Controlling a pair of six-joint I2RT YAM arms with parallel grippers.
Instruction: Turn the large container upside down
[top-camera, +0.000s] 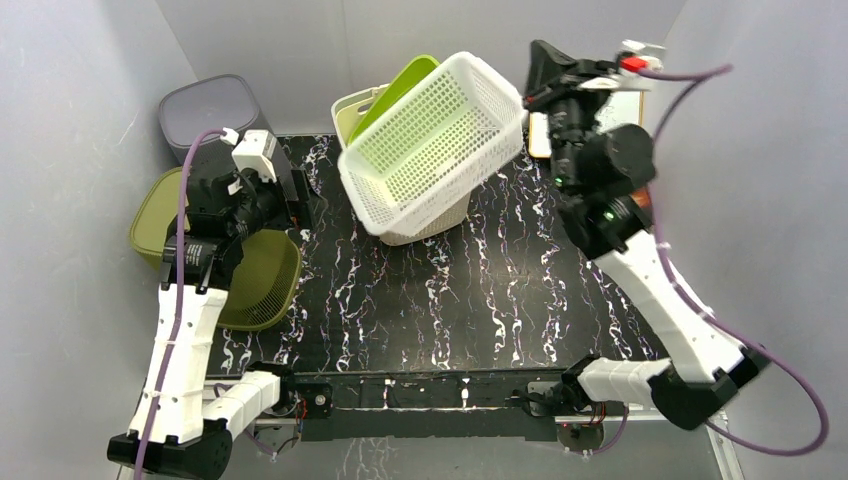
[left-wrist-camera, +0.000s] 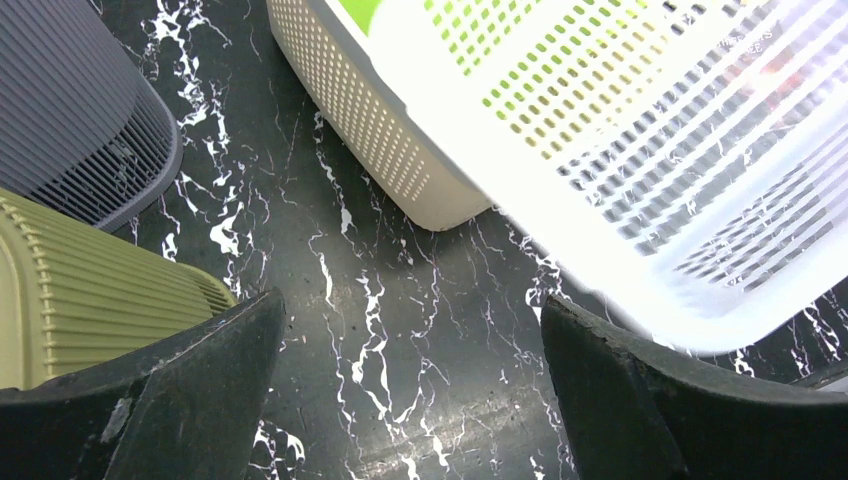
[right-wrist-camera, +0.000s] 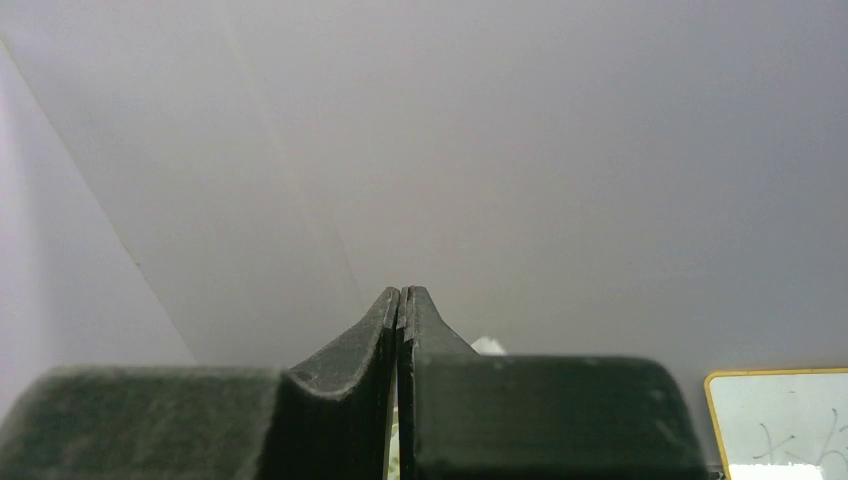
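A white perforated basket (top-camera: 410, 155) hangs tilted in the air over the large beige container (top-camera: 440, 222), covering most of it. Between the two, the edge of a green basket (top-camera: 400, 85) shows. Just right of the white basket's upper rim is my right gripper; its fingers are closed on the basket's thin rim, holding it up. My left gripper stands open and empty, left of the beige container. From the left wrist view, the white basket (left-wrist-camera: 600, 250) reaches close above the right finger (left-wrist-camera: 610, 390), its near rim blurred.
A grey bin (top-camera: 205, 110) and olive-green baskets (top-camera: 275, 285) stand at the left, partly behind the left arm. A whiteboard (top-camera: 622, 112) is partly hidden behind the right arm. Bare black marbled table (top-camera: 440, 310) lies in front.
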